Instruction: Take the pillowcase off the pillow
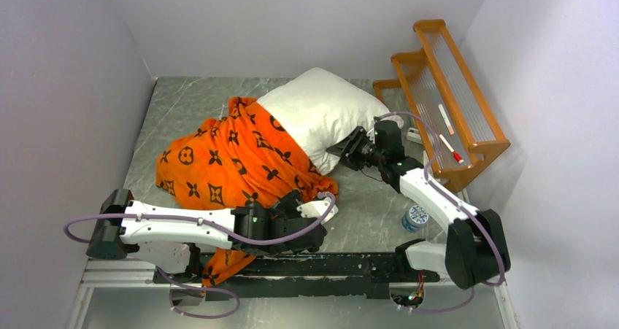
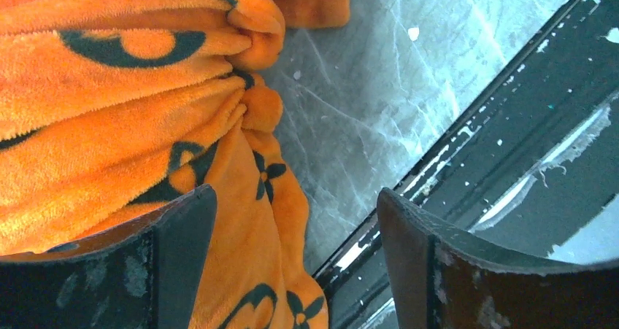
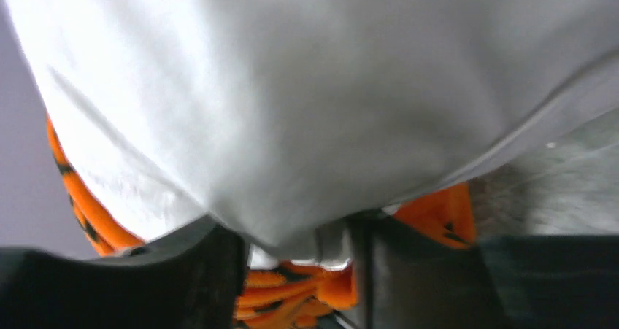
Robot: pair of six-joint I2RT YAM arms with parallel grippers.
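The white pillow (image 1: pixel 328 114) lies toward the back of the table, its left part inside an orange pillowcase (image 1: pixel 219 154) with a dark print. My left gripper stands open low over the case's bunched front edge, near the table's front; nothing is between its fingers. In the top view its fingertips are hidden under the arm. My right gripper is at the pillow's near corner, with white pillow fabric (image 3: pixel 292 146) reaching down between its blurred fingers. Whether they have shut on it I cannot tell.
A wooden rack (image 1: pixel 452 103) stands at the back right, and a small blue-white can (image 1: pixel 415 218) sits beside the right arm. Bare grey table (image 1: pixel 358 219) shows between the arms. A dark rail (image 1: pixel 328 265) runs along the front edge.
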